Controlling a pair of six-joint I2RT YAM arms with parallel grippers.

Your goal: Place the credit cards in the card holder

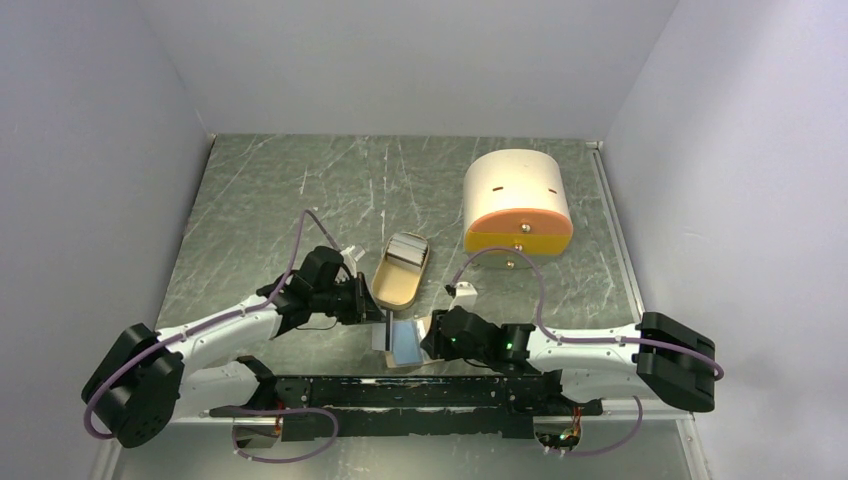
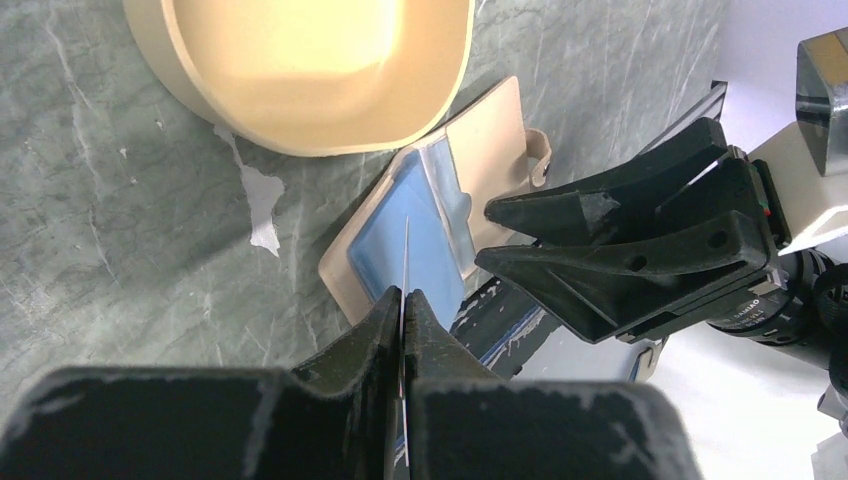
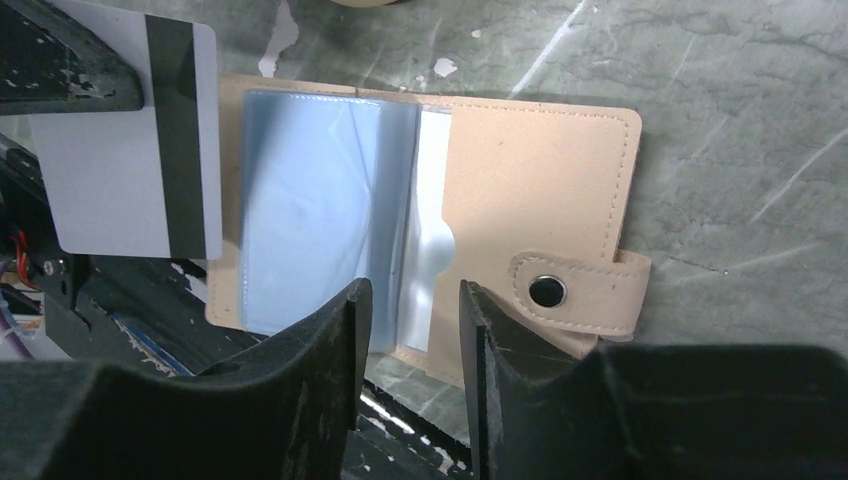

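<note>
My left gripper is shut on a white card with a dark stripe; the left wrist view shows that card edge-on as a thin line. The card hangs over the left side of the card holder (image 3: 545, 190), which lies spread on the table. Inside the holder are a blue sleeve (image 3: 310, 200) and a clear pocket strip, beside a beige flap with a snap strap. Above the holder's middle, my right gripper is open, with an empty gap between its fingers. Whether its fingertips touch the holder cannot be told.
Just behind the holder stands a beige oval tray (image 1: 396, 290) with several grey cards (image 1: 407, 250) at its far end. A cream rounded box (image 1: 516, 200) with an orange-and-yellow front is at the back right. The table's back left is clear.
</note>
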